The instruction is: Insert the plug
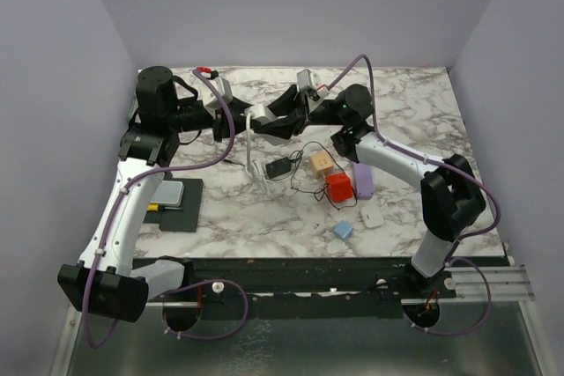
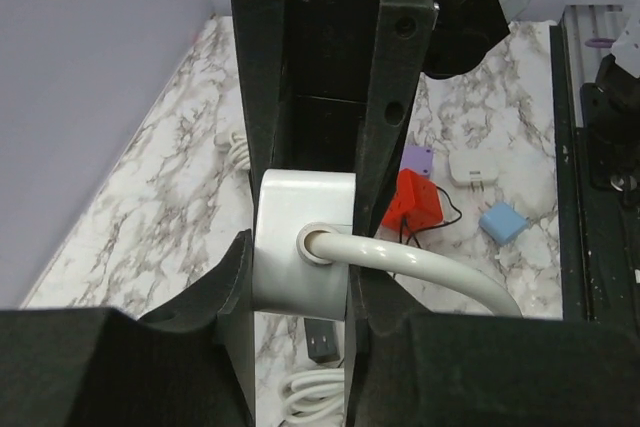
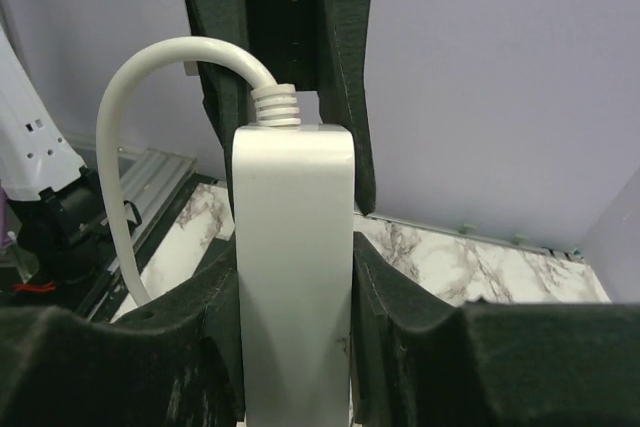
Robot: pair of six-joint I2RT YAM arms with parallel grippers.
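A white plug with a white cable is held in the air between my two grippers, which meet at the centre of the top view. My left gripper is shut on the plug body, seen end-on where the cable leaves it. My right gripper is shut on the same plug, whose long white side fills the middle of the right wrist view. The cable arches from the plug and hangs down to a loose coil on the table.
Below lie a black adapter, thin black wires, a tan block, a red block, a purple piece, a blue block, a white adapter and a dark pad at left. At the back right of the table lies a coiled white cable, under my right arm.
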